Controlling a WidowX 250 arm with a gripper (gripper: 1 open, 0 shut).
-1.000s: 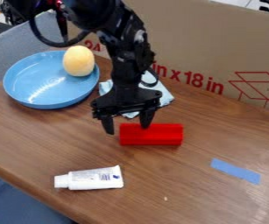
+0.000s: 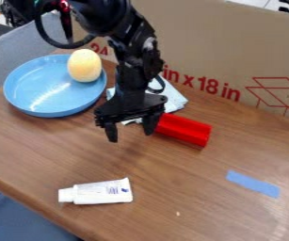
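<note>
My black gripper (image 2: 130, 129) hangs low over the wooden table (image 2: 109, 169), its fingers open and apart. Just behind and to the right of it lies a red box-shaped object (image 2: 185, 130), angled, its left end partly hidden by the gripper. A pale cloth (image 2: 172, 98) lies behind the gripper, partly covered by the arm.
A blue plate (image 2: 40, 89) sits at the back left with a pale yellow egg-shaped object (image 2: 85, 65) on its right side. A white tube (image 2: 95, 192) lies at the front, blue tape (image 2: 252, 184) at the right. A cardboard box (image 2: 222, 52) stands behind.
The red object has shifted back and turned from level to slanted since a second ago. My gripper moved a little.
</note>
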